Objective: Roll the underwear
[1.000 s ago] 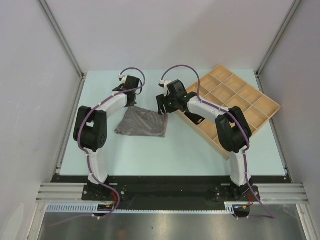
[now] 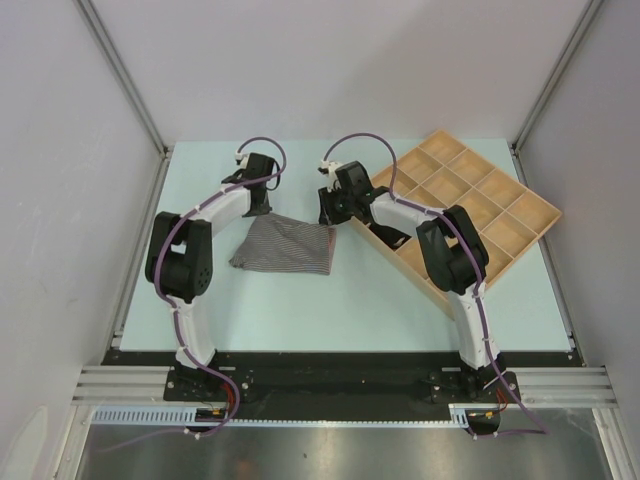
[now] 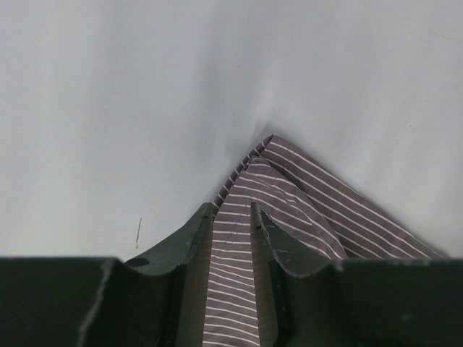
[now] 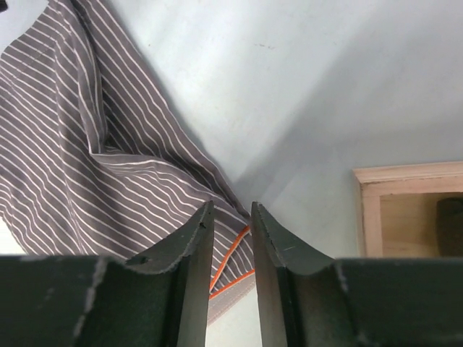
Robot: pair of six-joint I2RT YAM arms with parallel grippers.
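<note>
The underwear (image 2: 290, 245), dark with thin pale stripes, lies spread on the white table with a fold along its far edge. At its far left corner is my left gripper (image 2: 263, 211); in the left wrist view, striped cloth (image 3: 235, 282) shows through the narrow gap between its fingers. My right gripper (image 2: 327, 221) is at the far right corner. Its fingers (image 4: 269, 242) stand partly open around the cloth (image 4: 166, 199) there, with an orange-edged strip (image 4: 231, 258) between them. Whether either pair touches the cloth is hard to tell.
A wooden compartment box (image 2: 482, 205) stands tilted close on the right, with a dark item (image 2: 388, 236) in one near-left compartment. Free table (image 2: 300, 315) lies in front of the underwear.
The right gripper's fingers have come closer together, and its arm has shifted slightly to the left. My left gripper has moved slightly left. The underwear lies as before.
</note>
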